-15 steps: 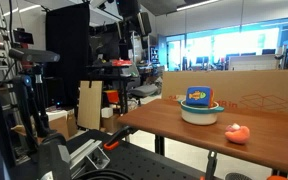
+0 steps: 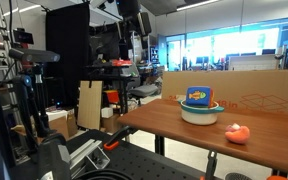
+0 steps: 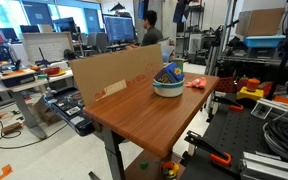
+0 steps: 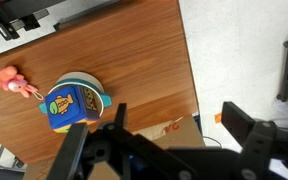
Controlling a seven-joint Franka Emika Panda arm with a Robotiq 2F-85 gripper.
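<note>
A white pot with teal handles stands on the wooden table. Sticking out of its top is a blue block-like object with a fish picture; the wrist view shows this blue object over the pot's rim. A pinkish-orange toy rests apart from the pot, near the table's front edge. My gripper is open above the table, its two dark fingers wide apart and nothing held between them. The pot and toy lie left of the fingers in the wrist view.
A cardboard panel stands along one side of the table. Bare wood covers much of the tabletop. Beyond the table's edge lies a pale floor. A black cart with cables stands beside the table.
</note>
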